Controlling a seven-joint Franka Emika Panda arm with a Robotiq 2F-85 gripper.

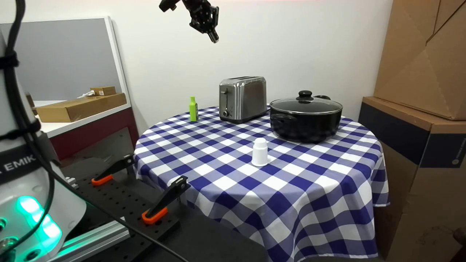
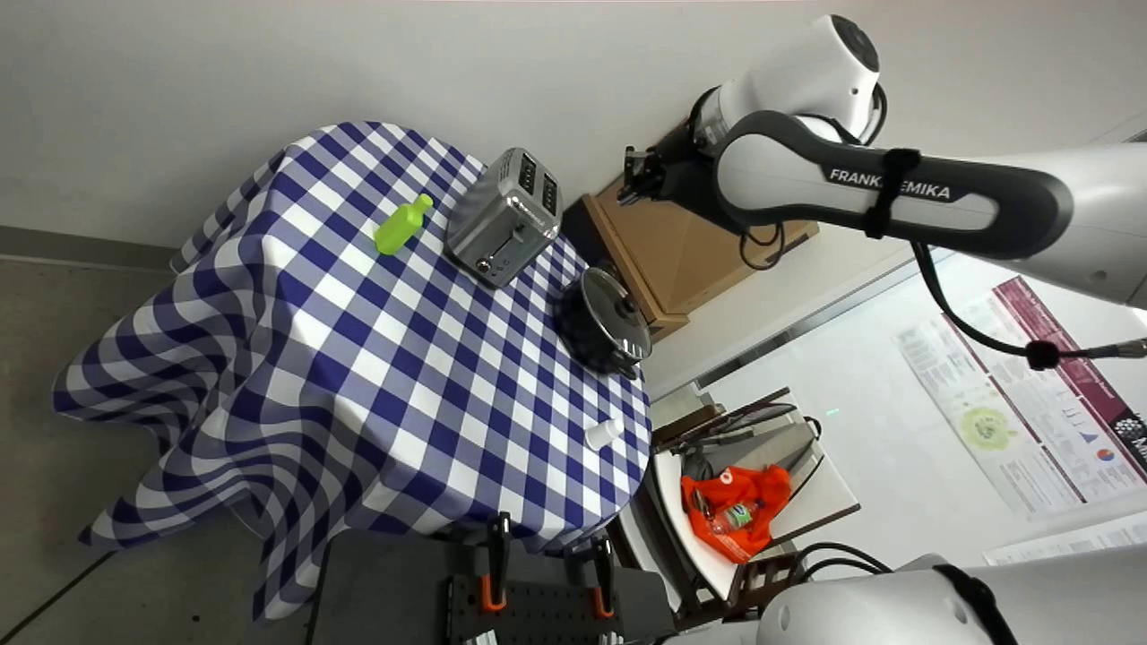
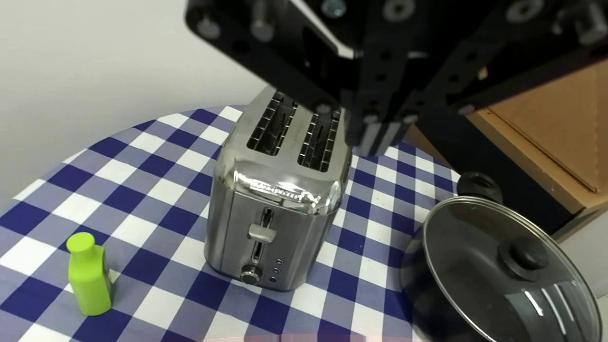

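Note:
My gripper is shut, its two fingertips side by side with nothing visible between them. High in the air above the table, it shows at the top of exterior view 1, fingers (image 1: 213,35) pointing down. The wrist view looks down on a silver toaster (image 3: 273,188) with two empty-looking slots, a lime green bottle (image 3: 91,279) left of it and a black pot (image 3: 433,290) under a glass lid (image 3: 479,251) to its right. An upright white cup-shaped object (image 1: 260,153) stands nearer the front; the wrist view does not include it.
A blue and white checked cloth (image 1: 209,161) covers the round table, with much bare surface around its middle. Cardboard boxes (image 1: 415,100) stand at the right. Two orange-tipped clamps (image 1: 166,201) sit at the table's near edge.

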